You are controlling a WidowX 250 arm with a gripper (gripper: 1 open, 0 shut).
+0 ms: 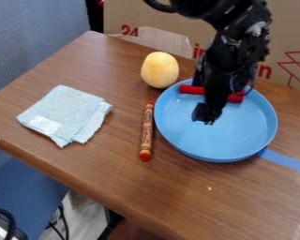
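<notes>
A light blue plate (217,136) lies on the wooden table, with a red cylindrical object (191,90) near its back rim, partly hidden by the arm. The black gripper (208,111) reaches down over the plate in front of the red object; its fingers are dark and overlap, so whether it is open or shut is unclear. An orange crayon-like stick (147,134) lies on the table along the plate's left side. A yellow rounded object (160,68) sits behind it.
A folded pale cloth (65,113) lies at the left of the table (83,187). A cardboard box (291,42) stands behind. Blue tape (291,162) runs right of the plate. The front of the table is clear.
</notes>
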